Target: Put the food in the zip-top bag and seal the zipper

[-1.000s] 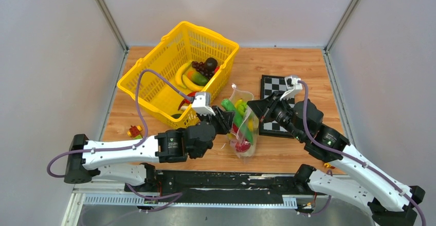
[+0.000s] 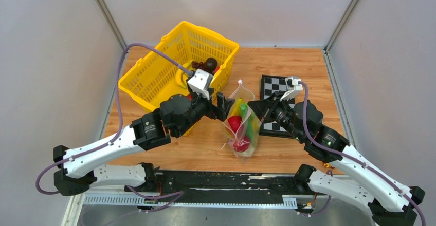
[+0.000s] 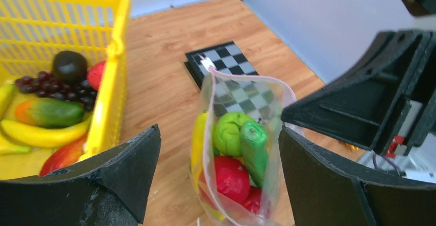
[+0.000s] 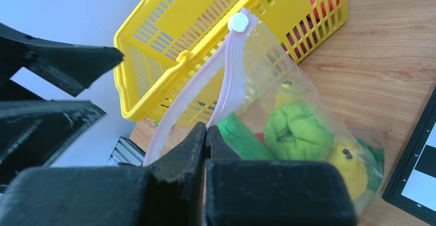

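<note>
The clear zip top bag (image 2: 242, 133) stands on the table with its mouth open, pink-white zipper strips showing. Inside are a long green vegetable (image 3: 254, 149), a green pepper-like piece (image 3: 234, 133), a red round piece (image 3: 230, 179) and yellow food (image 4: 349, 167). My right gripper is shut on the bag's rim at one side of the mouth. A white slider (image 4: 238, 22) sits at the zipper's far end. On the bag's left, my left gripper (image 2: 230, 106) is open, with nothing held between its wide-spread fingers (image 3: 123, 177).
A yellow basket (image 2: 223, 40) stands at the back left, still holding a dark round fruit (image 3: 70, 66), grapes (image 3: 56, 87), bananas (image 3: 46, 133) and other food. The checkered board (image 2: 272, 86) lies right of the bag. Bare table (image 2: 200, 151) shows in front of the basket.
My left gripper has let go of the long green vegetable, which now stands inside the bag. The left arm has shifted up toward the basket. My right gripper keeps its place at the rim.
</note>
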